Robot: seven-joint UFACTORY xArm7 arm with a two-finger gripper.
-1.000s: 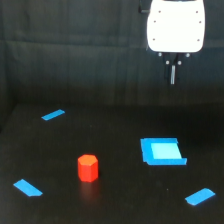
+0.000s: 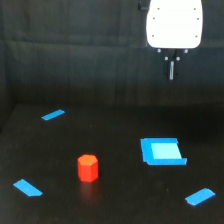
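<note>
A red hexagonal block [image 2: 88,168] stands upright on the dark table, left of centre. To its right lies a pale square [image 2: 165,151] edged with blue tape. High at the upper right hangs my gripper [image 2: 172,71], far above the table and apart from both. Its fingers show only as a small, thin grey shape, so how the fingers stand is unclear. Nothing is seen hanging from them.
Blue tape strips mark the table: one at the back left [image 2: 53,115], one at the front left [image 2: 27,188] and one at the front right [image 2: 200,197]. A dark curtain [image 2: 70,50] closes off the back. Bare table separates the block from the square.
The arm and gripper have shifted slightly up and to the left. The red block and the taped square stay where they were.
</note>
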